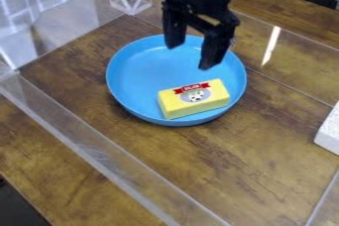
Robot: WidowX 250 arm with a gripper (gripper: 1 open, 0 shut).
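My gripper (pixel 193 44) hangs over the back part of a blue round plate (pixel 133 78), its two black fingers spread open with nothing between them. A yellow box (pixel 183 104) with a red and white label lies in the front part of the plate, below and apart from the fingers.
A white object (pixel 326 126) sits at the right edge of the wooden table (pixel 225 175). Transparent walls run along the left side. Bare wood surrounds the plate at the front and right.
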